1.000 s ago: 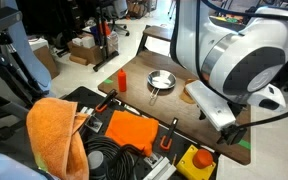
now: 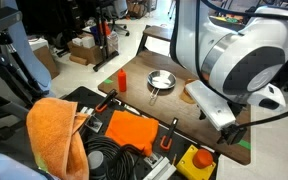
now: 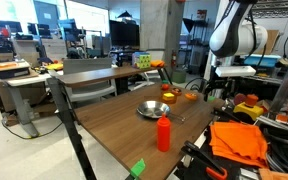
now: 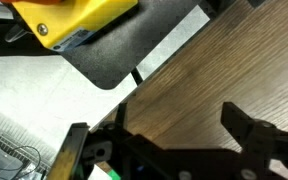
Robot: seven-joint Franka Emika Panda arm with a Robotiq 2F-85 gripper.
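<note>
My gripper stands open in the wrist view, with bare brown wood showing between its black fingers. In exterior view 1 the white arm hides part of the table (image 2: 134, 97), and the gripper is at the near right end of the tabletop. A silver pan (image 3: 154, 109) with a long handle rests on the wood, well away from the gripper. Nearer the table's other end a red bottle (image 3: 163, 134) stands upright. Beyond the pan, in exterior view 2, are an orange bowl (image 3: 192, 96) and a yellow item (image 3: 169, 97).
A yellow box with a red knob (image 2: 197, 160) sits beside the table's near edge, close to the gripper. An orange cloth (image 2: 132, 131) and black cables (image 2: 114, 157) lie alongside. The wood around the pan is mostly clear.
</note>
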